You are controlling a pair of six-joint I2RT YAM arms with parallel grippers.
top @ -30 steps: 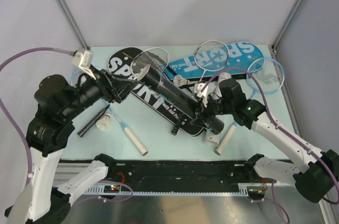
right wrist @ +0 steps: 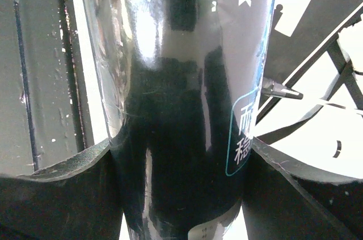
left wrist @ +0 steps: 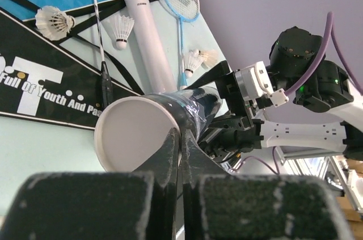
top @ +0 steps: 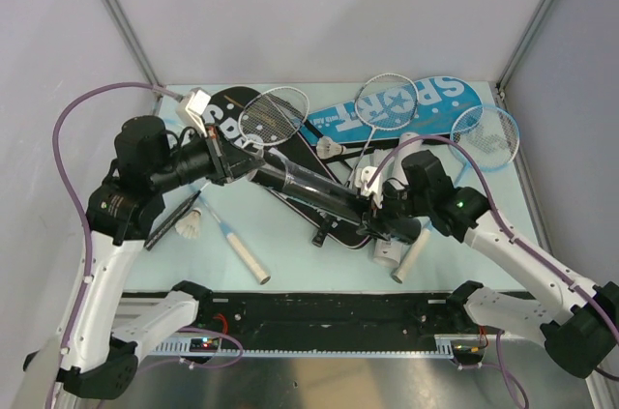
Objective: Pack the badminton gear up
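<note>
A dark shiny shuttlecock tube (top: 309,187) is held slanting above the table by my right gripper (top: 370,208). In the right wrist view, this gripper's fingers (right wrist: 82,186) press on both sides of the tube (right wrist: 176,98). The tube's pale round end (left wrist: 136,132) faces the left wrist camera. My left gripper is shut at the edge of that end, with nothing visible between its fingertips. Underneath lies a black racket bag (top: 218,119); a blue bag (top: 450,95) is at the back right. Rackets (top: 274,116) (top: 387,100) rest across the bags.
A blue-framed racket (top: 486,138) lies at the right. Another racket's pale handle (top: 247,254) and a shuttlecock (top: 189,223) are at the left front. More shuttlecocks (left wrist: 55,22) and a white tube (left wrist: 150,41) lie behind the held tube. The front middle of the table is clear.
My left gripper has moved right to the tube's upper end. That end has come down slightly, so the tube lies flatter. The right gripper has shifted only a little.
</note>
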